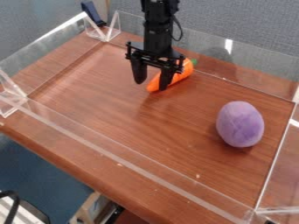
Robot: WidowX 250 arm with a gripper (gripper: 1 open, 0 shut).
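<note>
My black gripper (152,72) hangs at the back centre of the wooden tray, its two fingers apart and pointing down. An orange carrot (176,77) lies on the wood at the gripper's right finger, partly hidden by it. Whether they touch is hard to tell. A purple oval object (239,124) rests on the right side.
Clear plastic walls (140,165) surround the wooden surface (93,105). The left and middle of the surface are bare.
</note>
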